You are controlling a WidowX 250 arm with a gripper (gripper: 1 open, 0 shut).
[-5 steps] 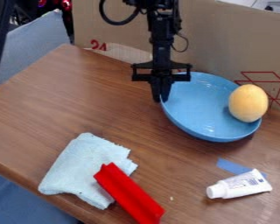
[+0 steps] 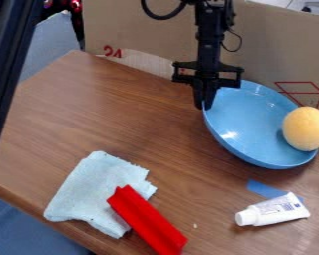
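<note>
The black gripper [image 2: 206, 100] reaches down at the left rim of a blue round plate [image 2: 245, 125], its fingers shut at that rim; whether the rim is between them is too small to tell. A yellow oval object [image 2: 306, 127] rests in the right part of the plate. At the front lie a folded light-blue cloth [image 2: 85, 194], a red elongated object [image 2: 147, 219] and a white tube [image 2: 271, 210].
A cardboard panel [image 2: 136, 40] stands along the back. A small piece of blue tape [image 2: 265, 188] is on the wooden table [image 2: 69, 120]. The left and middle of the table are clear.
The gripper has moved to the right, and the plate with the yellow object has shifted the same way along with it.
</note>
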